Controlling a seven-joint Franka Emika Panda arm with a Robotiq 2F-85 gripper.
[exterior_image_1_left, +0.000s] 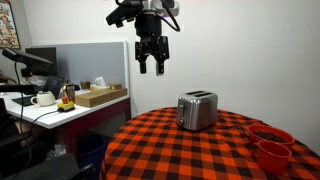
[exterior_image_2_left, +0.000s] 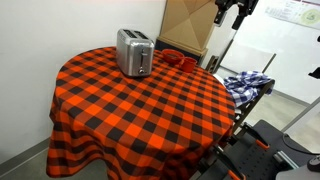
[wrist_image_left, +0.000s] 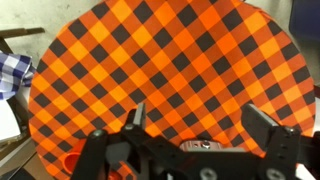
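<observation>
High over the round table, my gripper hangs pointing down with its fingers well apart and nothing between them. In the wrist view the gripper is open above the checkered cloth. A silver toaster stands upright on the table, below and to the right of the gripper in the first exterior view. The toaster shows toward the table's back in the second exterior view. Part of the toaster peeks out between the fingers at the bottom of the wrist view, mostly hidden by the gripper.
A red bowl with dark contents and a red cup sit at the table's right. The red-and-black checkered cloth is clear in front of the toaster. A white desk with boxes stands behind left.
</observation>
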